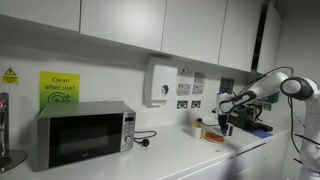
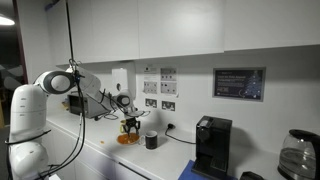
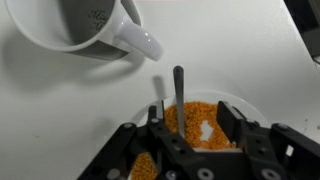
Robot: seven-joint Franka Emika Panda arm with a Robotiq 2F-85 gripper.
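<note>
In the wrist view my gripper stands part open over a plate (image 3: 200,96) holding orange grains (image 3: 206,112). A thin, dark-ended utensil (image 3: 179,88), perhaps a spoon, rises between the fingers. A gap shows on its right side; whether it touches the left finger is hard to tell. A white mug (image 3: 75,22) lies to the upper left, its handle toward the plate. From outside, the gripper (image 2: 128,122) is low above the orange-looking plate (image 2: 127,138); the utensil is too small to make out there.
A dark mug (image 2: 151,140) stands beside the plate. A coffee machine (image 2: 212,148) and a glass kettle (image 2: 298,155) are farther right along the counter. The microwave (image 1: 85,132) sits at the other end, with clear counter (image 1: 165,150) before the plate.
</note>
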